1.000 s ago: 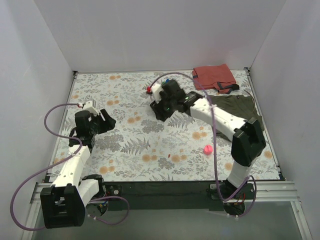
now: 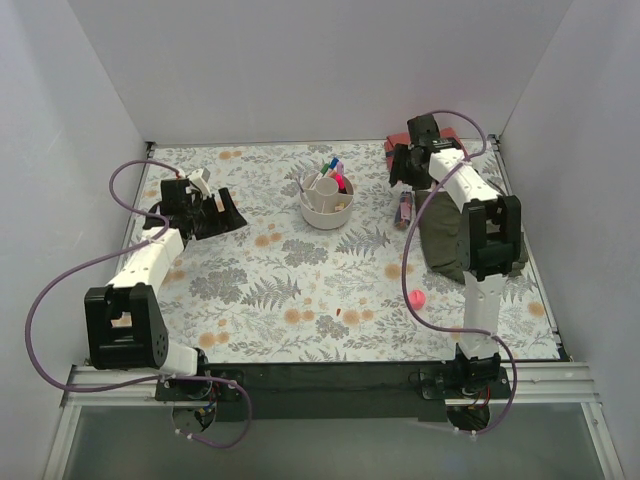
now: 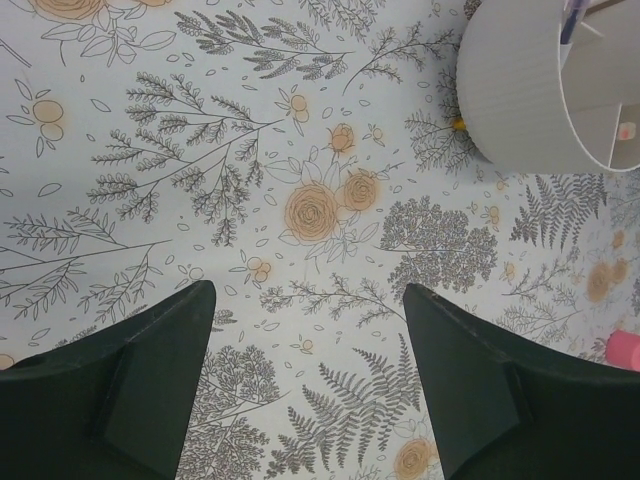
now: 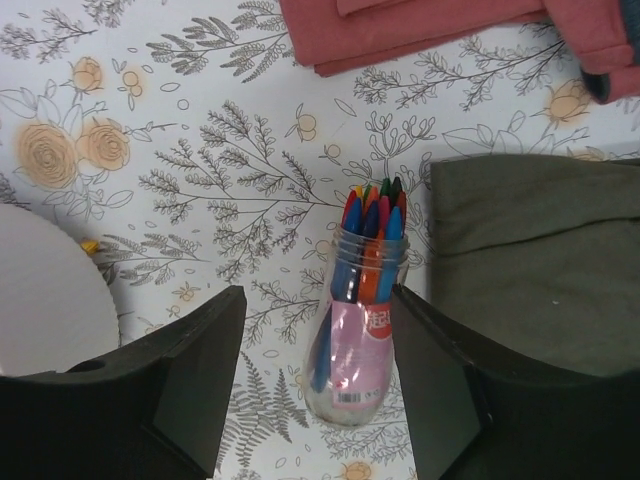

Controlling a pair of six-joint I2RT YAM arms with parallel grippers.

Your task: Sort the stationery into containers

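Note:
A glass jar [image 4: 355,320] full of coloured crayons lies on its side on the patterned cloth in the right wrist view, its label pink. My right gripper is partly open above it, the jar showing between and beyond its fingers without visible contact. In the top view the jar [image 2: 404,210] is just below that gripper [image 2: 397,178]. A round white container [image 2: 327,210] with compartments stands near the middle and holds pens and markers [image 2: 330,168]. Over on the left, my left gripper [image 2: 234,208] is open above bare cloth, nothing between its fingers.
Folded red cloth [image 4: 420,25] lies behind the jar, and dark green cloth [image 4: 535,260] lies to its right. A pink round object [image 2: 416,299] sits nearer the front. The patterned surface at centre front is mostly clear.
My right arm has swung right from over the white container to above the jar, coming lower lately. The left arm has moved slightly toward the back and to the right, its gripper staying on the left side.

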